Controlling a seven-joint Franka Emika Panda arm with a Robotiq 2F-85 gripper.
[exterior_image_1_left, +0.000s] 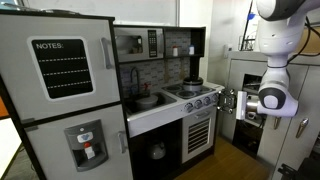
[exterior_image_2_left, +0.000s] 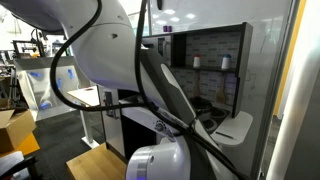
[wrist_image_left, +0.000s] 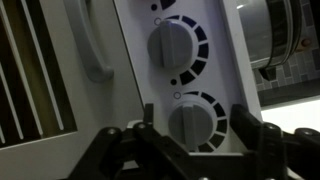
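Note:
In the wrist view, the lower white stove knob (wrist_image_left: 190, 124) lies between the spread fingertips of my gripper. The fingers stand partly open, and I cannot tell whether either finger touches the knob. A second white knob (wrist_image_left: 172, 45) sits above it on the same white panel, with dark dial marks around both. From the exterior, my gripper (exterior_image_1_left: 230, 101) is at the right end of the toy kitchen's stove front. In the other exterior view my arm (exterior_image_2_left: 160, 95) hides the gripper.
Below the knobs is the oven door (exterior_image_1_left: 198, 133), whose handle (wrist_image_left: 88, 40) shows near the panel. A pot (exterior_image_1_left: 192, 87) stands on the stove top. The sink (exterior_image_1_left: 147, 102) and white fridge (exterior_image_1_left: 75, 90) are further left. Open floor (exterior_image_1_left: 232, 160) lies in front.

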